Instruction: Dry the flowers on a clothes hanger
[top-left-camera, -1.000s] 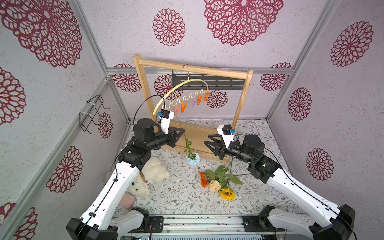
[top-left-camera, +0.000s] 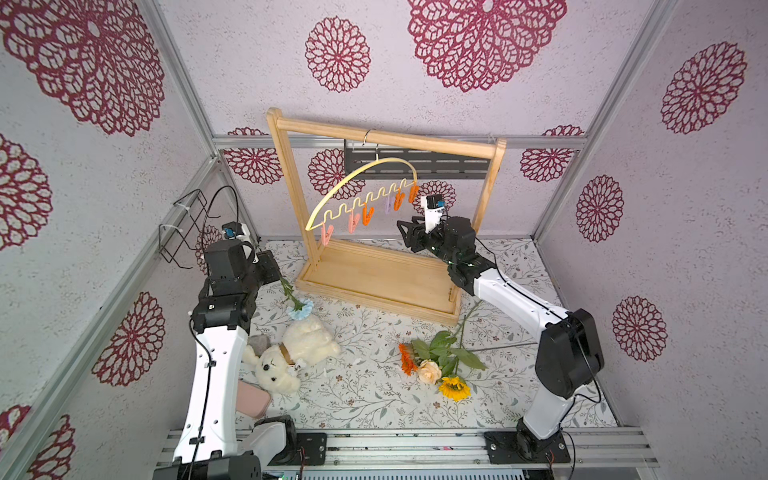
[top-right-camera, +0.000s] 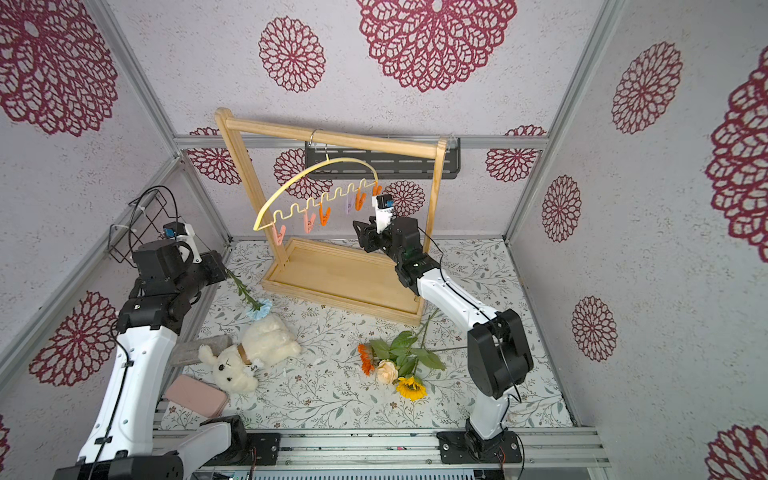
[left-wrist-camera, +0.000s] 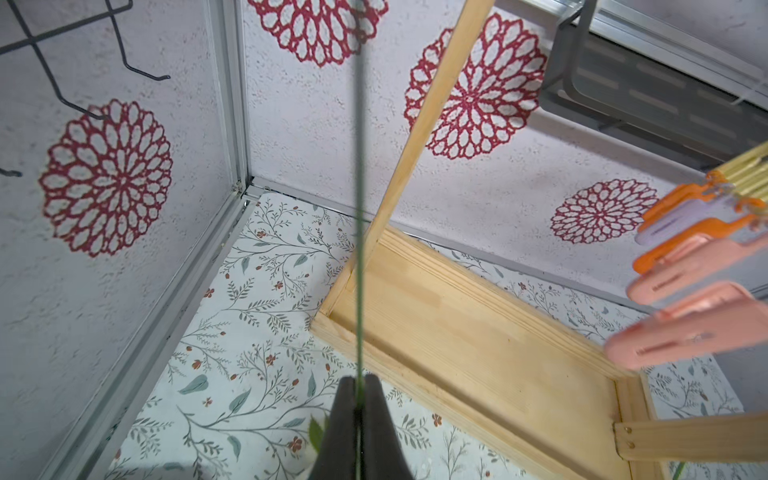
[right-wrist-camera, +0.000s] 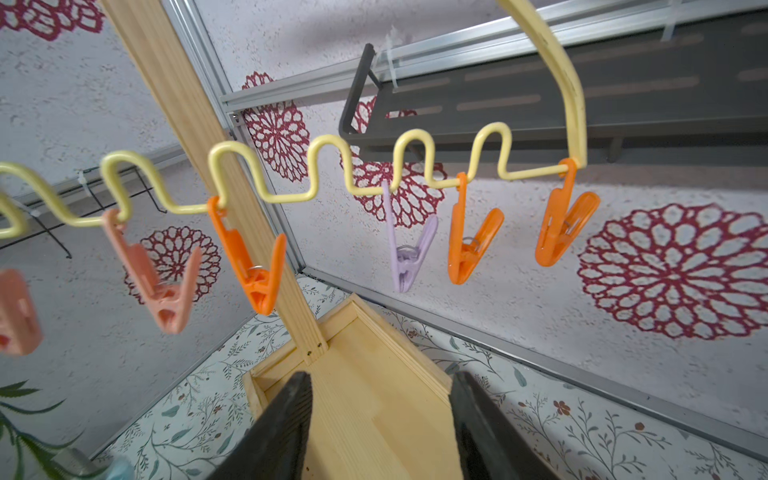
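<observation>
My left gripper (top-left-camera: 277, 273) is shut on the stem of a blue flower (top-left-camera: 300, 309), whose bloom hangs down at the left, above the white plush dog. In the left wrist view the thin stem (left-wrist-camera: 359, 320) runs upright between the fingers. A yellow hanger (top-left-camera: 360, 170) hangs from the wooden rack (top-left-camera: 384, 133), with several clips along its wavy bar, among them a lilac clip (right-wrist-camera: 405, 260). Open and empty, my right gripper stands below the hanger's right part. An orange flower (top-left-camera: 407, 360), a peach rose (top-left-camera: 429, 371) and a sunflower (top-left-camera: 455, 389) lie on the table.
The rack's wooden tray base (top-right-camera: 336, 276) is empty. A plush dog (top-right-camera: 268, 340) and a pink box (top-right-camera: 196, 395) lie at the left front. Wire hooks (top-left-camera: 180, 232) stick out from the left wall, close to the left arm. The front right of the table is clear.
My left gripper has moved left with the blue flower, away from in front of the tray. The right gripper has moved back toward the hanger, staying open.
</observation>
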